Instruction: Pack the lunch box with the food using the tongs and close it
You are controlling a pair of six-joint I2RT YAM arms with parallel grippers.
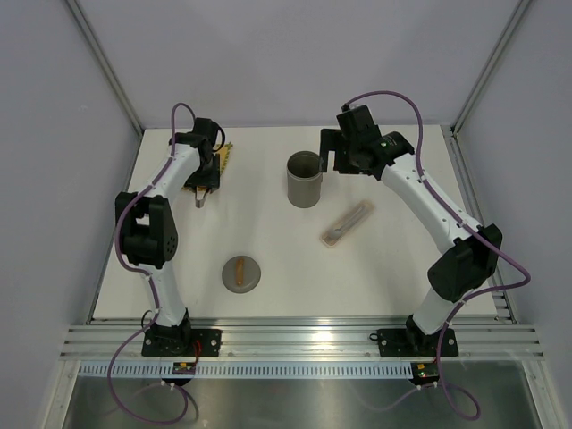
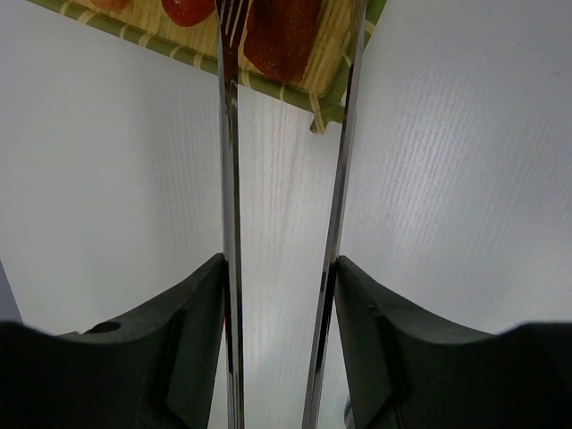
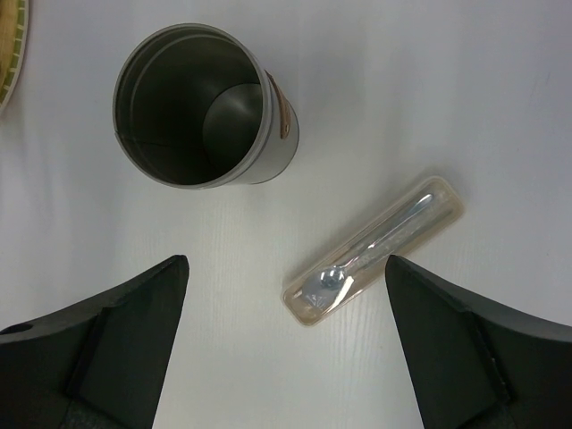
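Note:
My left gripper holds metal tongs over a bamboo-edged tray (image 2: 326, 103) at the back left, their long arms either side of a dark reddish-brown food piece (image 2: 279, 45). A red round item (image 2: 186, 9) sits beside it. A grey metal canister (image 1: 304, 188), empty inside in the right wrist view, stands near the middle. Right of it lies a clear case (image 3: 413, 228) holding a spoon (image 3: 323, 284). My right gripper is open above the table near the canister, with nothing between its fingers.
A round grey lid (image 1: 252, 275) with a brown handle lies at the front middle of the white table. The front right of the table is clear.

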